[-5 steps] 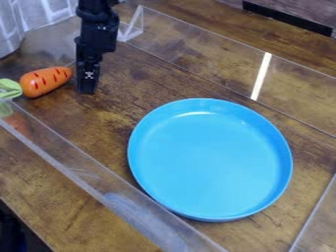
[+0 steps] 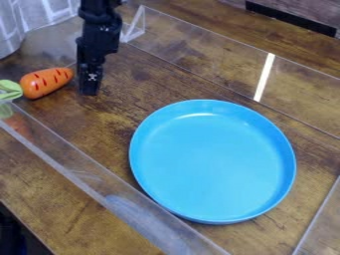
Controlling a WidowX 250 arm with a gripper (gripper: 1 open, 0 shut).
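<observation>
My dark gripper (image 2: 91, 72) reaches down from the top left to the wooden surface, just right of an orange toy carrot (image 2: 48, 84) with a pale green top. The fingertips are too dark and small to tell whether they are open or shut. A large blue plate (image 2: 213, 159) lies on the right half of the surface, apart from the gripper and the carrot.
Clear transparent walls edge the workspace along the left, bottom and right. A grey-and-white checked cloth (image 2: 11, 22) is at the top left corner. The wooden surface (image 2: 173, 65) between gripper and plate and toward the back is bare.
</observation>
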